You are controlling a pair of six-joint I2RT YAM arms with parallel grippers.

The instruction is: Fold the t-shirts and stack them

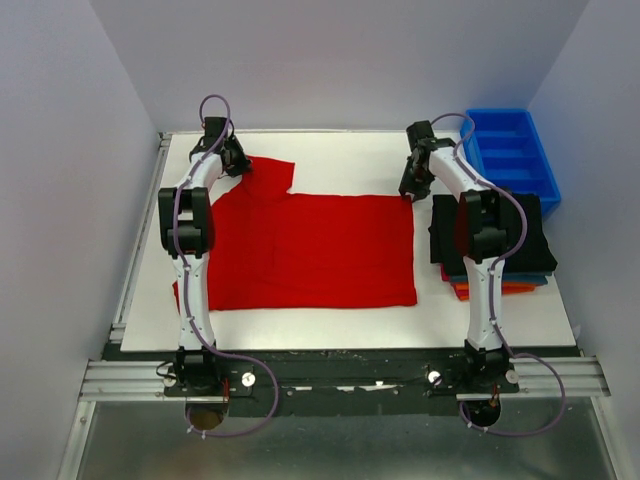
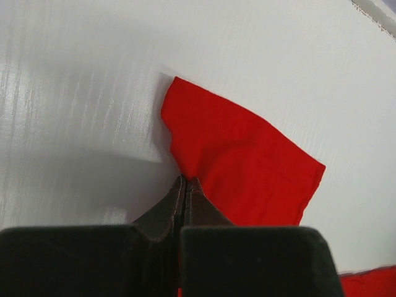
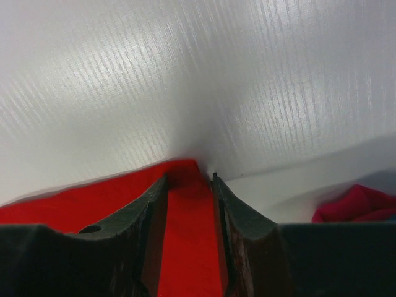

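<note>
A red t shirt (image 1: 310,250) lies spread on the white table, one sleeve (image 1: 272,172) reaching toward the back. My left gripper (image 1: 243,170) is at its back left, by the base of that sleeve. In the left wrist view, the left fingers are shut and the edge of the red cloth (image 2: 241,148) runs into their tips, pinched there. My right gripper (image 1: 405,196) stands over the shirt's back right corner. Its fingers (image 3: 159,201) are parted, with the red corner (image 3: 185,170) showing between and beyond the tips; whether they touch it I cannot tell.
A pile of folded shirts (image 1: 538,240), black on top with blue, red and orange edges below, sits at the right under my right arm. Behind it stands a blue bin (image 1: 508,130). Bare table (image 1: 350,160) lies behind the shirt, and a strip in front.
</note>
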